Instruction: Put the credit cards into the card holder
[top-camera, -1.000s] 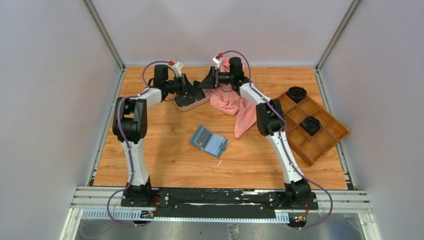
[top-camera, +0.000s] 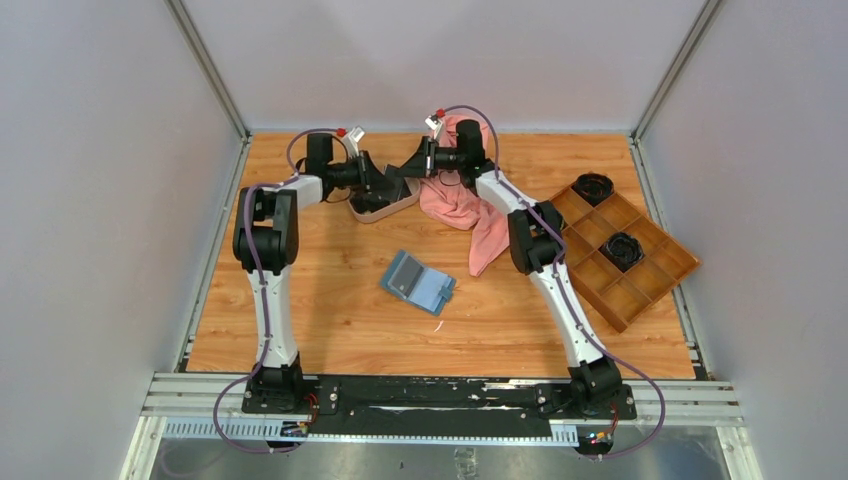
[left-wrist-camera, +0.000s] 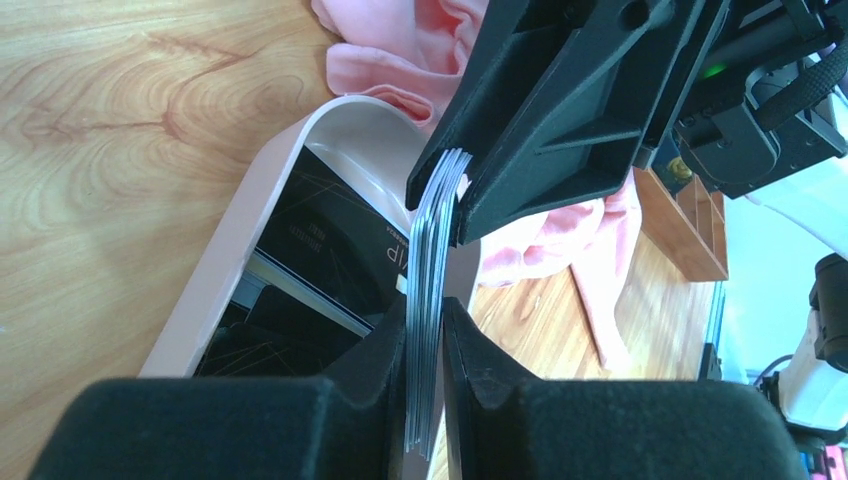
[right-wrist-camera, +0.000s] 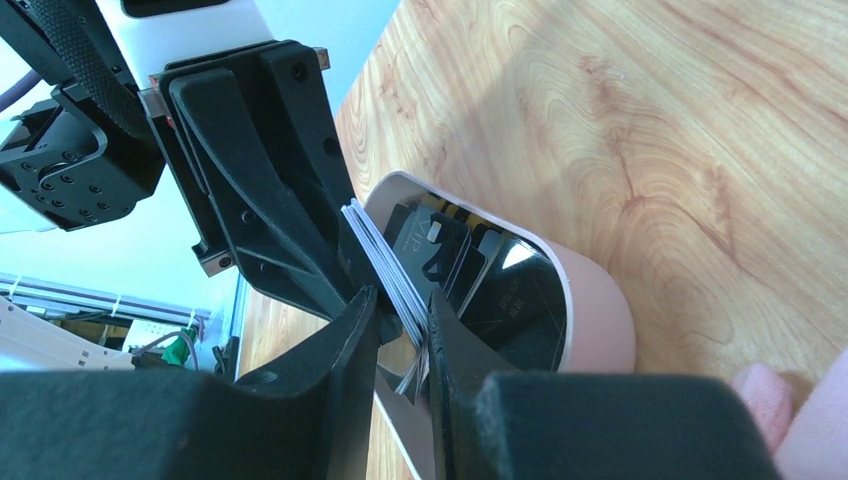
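Observation:
A thin stack of cards (left-wrist-camera: 425, 300) stands on edge above the pink bin (left-wrist-camera: 215, 265). My left gripper is closed about its near end in the left wrist view, the stack filling the gap. At the stack's other end, the fingers of my right gripper lie against both faces. The right wrist view shows the card stack (right-wrist-camera: 385, 262) running between both grippers, its edges slightly fanned. More dark cards (right-wrist-camera: 520, 305) lie inside the bin. The blue card holder (top-camera: 433, 288) rests flat on the table in the top view, away from both grippers.
A crumpled pink cloth (top-camera: 490, 235) lies right of the bin. The wooden compartment tray (top-camera: 645, 285), with black coils in it, occupies the right side. A small white scrap (top-camera: 439, 326) is near the holder. Bare table surrounds the holder.
Both arms have shifted slightly over the bin, the grippers staying close together at the stack. The bin, cloth and card holder have kept their places.

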